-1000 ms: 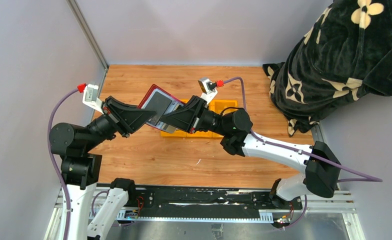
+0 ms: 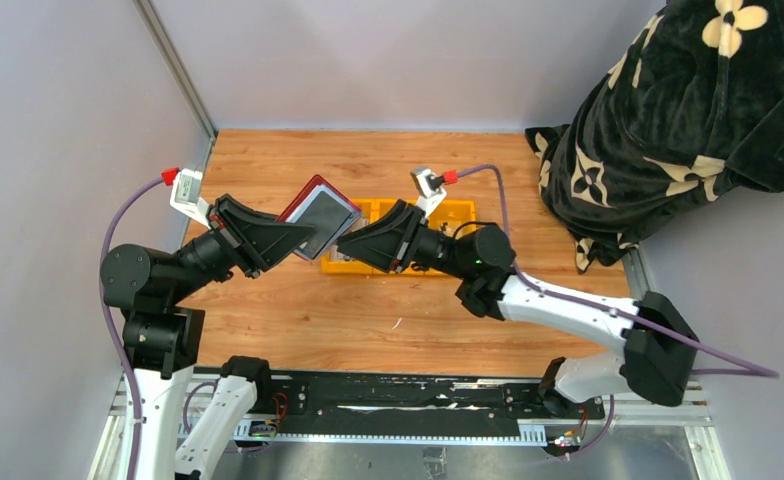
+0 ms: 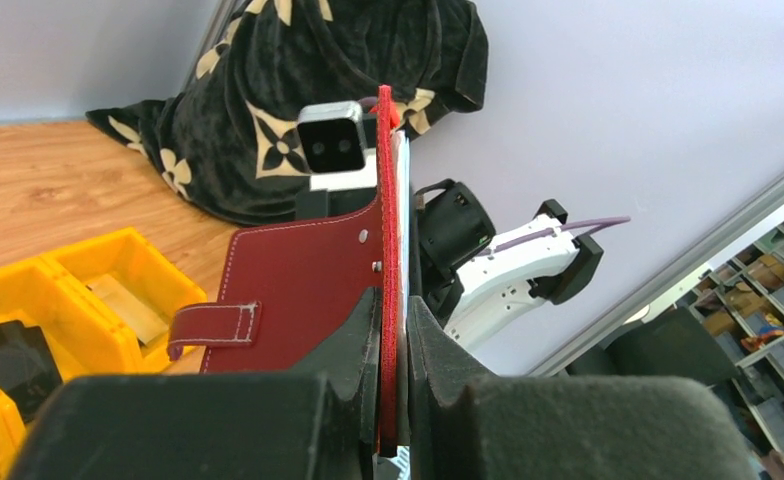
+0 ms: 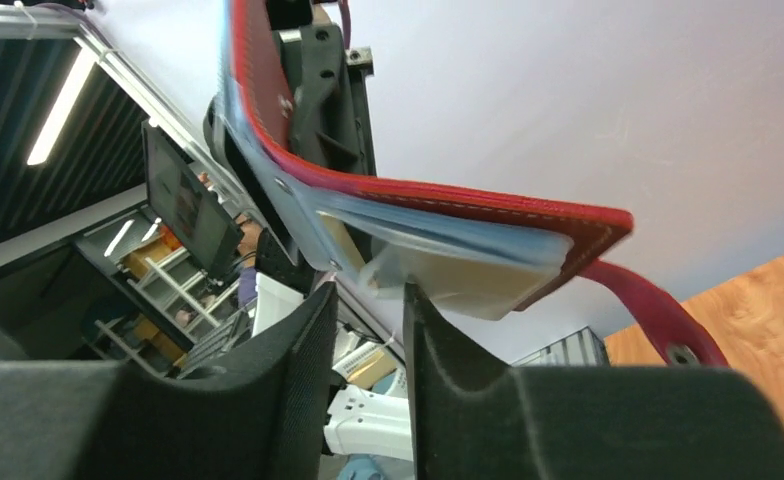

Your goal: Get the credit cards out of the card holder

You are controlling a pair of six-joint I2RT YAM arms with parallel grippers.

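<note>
My left gripper (image 2: 310, 231) is shut on the red card holder (image 2: 324, 220), pinching it edge-on in the left wrist view. The holder is up in the air, its red cover (image 3: 298, 260) folded out with a strap and its clear sleeves showing. From the right wrist view, a pale card (image 4: 473, 275) sits inside a clear sleeve along the near edge. My right gripper is open a little just short of that edge; background shows in the gap and nothing stands between its fingers.
Below the grippers stands a yellow compartment bin (image 2: 455, 213) with a dark item (image 3: 13, 360) in one compartment. A dark patterned blanket (image 2: 658, 150) hangs at the right. The front of the wooden table (image 2: 408, 330) is clear.
The right gripper has drawn back to the right, away from the card holder, which it overlapped earlier. Left gripper and holder have shifted only slightly.
</note>
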